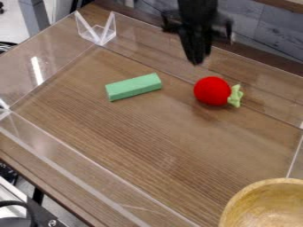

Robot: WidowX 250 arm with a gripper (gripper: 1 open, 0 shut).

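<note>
A round red object (212, 90) lies on the wooden table with a small pale green piece (236, 96) against its right side. A green block (134, 86) lies to its left. My black gripper (196, 27) is at the top of the camera view, raised above and behind the red object, apart from it and blurred; whether it is open or shut does not show.
A clear V-shaped plastic piece (97, 30) stands at the upper left. A yellow bowl (263, 211) sits at the bottom right corner. The middle and front of the table (142, 155) are clear.
</note>
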